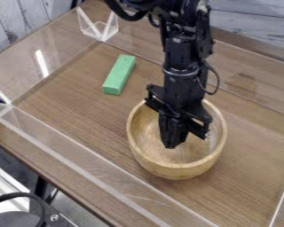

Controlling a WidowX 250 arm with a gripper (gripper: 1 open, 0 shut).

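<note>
The black arm hangs down from the top of the camera view. Its gripper (172,140) is low, inside a large tan bowl (169,163) at the centre of the wooden table, over the bowl's back half. The fingers appear shut, with nothing visible between them. The bowl's inside behind the gripper is partly hidden.
A green block (118,75) lies at the back left of the bowl. A clear, V-shaped plastic piece (98,24) stands at the far back left. Dark cables and a round part are at the bottom left corner. The table is clear at left and right.
</note>
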